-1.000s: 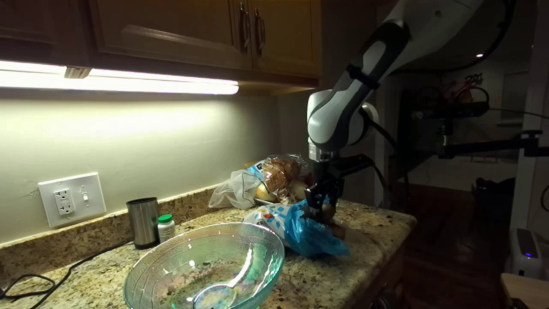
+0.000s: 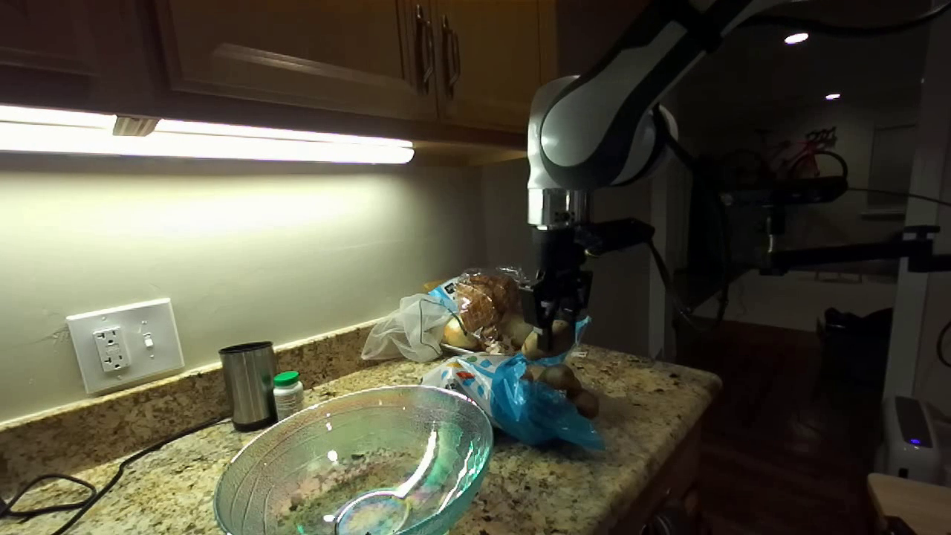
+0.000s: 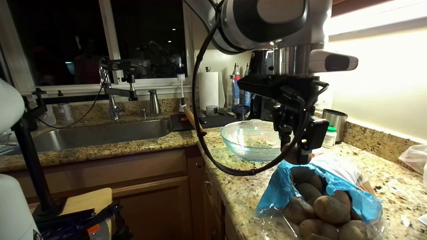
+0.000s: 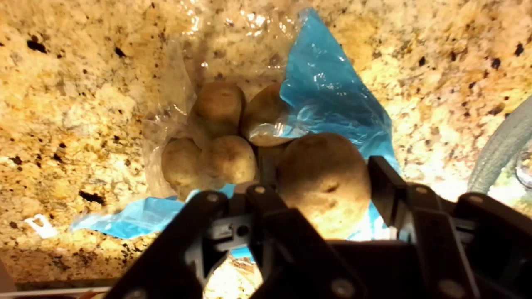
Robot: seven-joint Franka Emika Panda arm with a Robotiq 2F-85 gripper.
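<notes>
In the wrist view a round brown potato point(image 4: 324, 182) fills the space between the two fingers of my gripper, which is shut on it. Exterior view 2 shows that potato point(image 3: 295, 155) below the fingers, just over the bag's mouth. An open blue and clear plastic bag point(image 3: 272, 192) lies under it on the counter, with several more potatoes point(image 3: 331, 208) inside. From exterior view 1, my gripper point(image 2: 553, 334) is above the blue bag point(image 2: 535, 410). Whether the held potato still touches the bag's edge, I cannot tell.
A large clear glass bowl point(image 2: 356, 437) stands beside the bag, toward the outlet side. Behind the bag are bagged bread point(image 2: 486, 299) and onions by the wall. A steel cup point(image 2: 247, 385) and a green-capped bottle point(image 2: 287, 395) stand near the backsplash.
The arm has risen, lifting my gripper from down in the bag to above it, with a potato now visible between its fingers. The bowl has stayed put.
</notes>
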